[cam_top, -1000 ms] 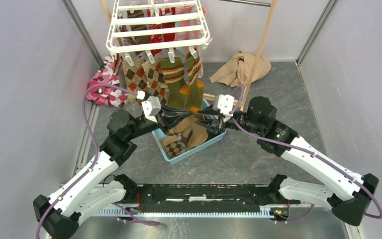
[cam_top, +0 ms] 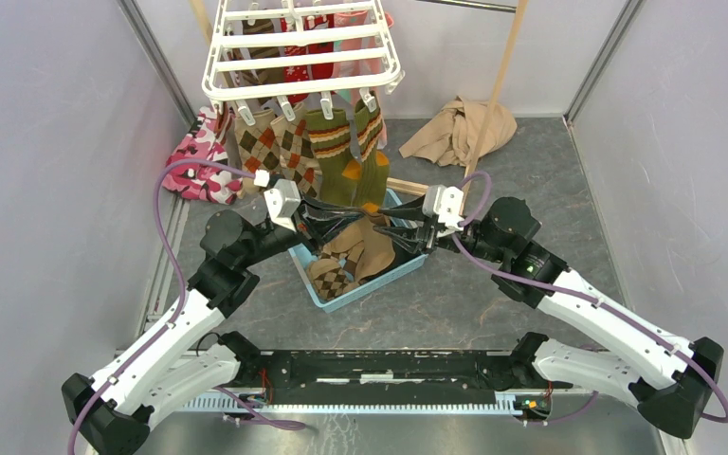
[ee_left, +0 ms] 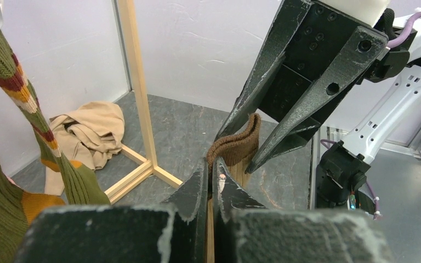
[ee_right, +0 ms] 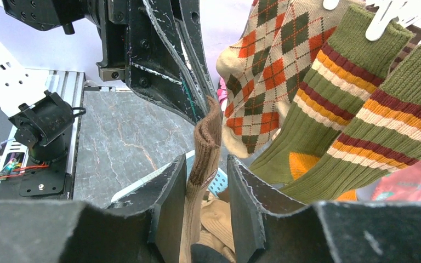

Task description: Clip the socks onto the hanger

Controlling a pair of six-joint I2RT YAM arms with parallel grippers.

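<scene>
My left gripper is shut on the cuff of a tan sock with a brown top. From there the sock hangs down over the blue basket; in the right wrist view the brown cuff stands between the right fingers. My right gripper is partly open, one finger on each side of the sock, facing the left gripper. The white hanger is at the top. From its clips hang green striped socks and argyle socks. The held sock's lower end is hard to make out.
Below the grippers is the blue basket with several more tan and argyle socks in it. Tan cloth lies on the floor at back right, beside a wooden post. Pink patterned cloth is at left.
My right gripper has shifted slightly to the right and turned a little. The left gripper has barely moved and keeps its hold. The hanging socks look unchanged.
</scene>
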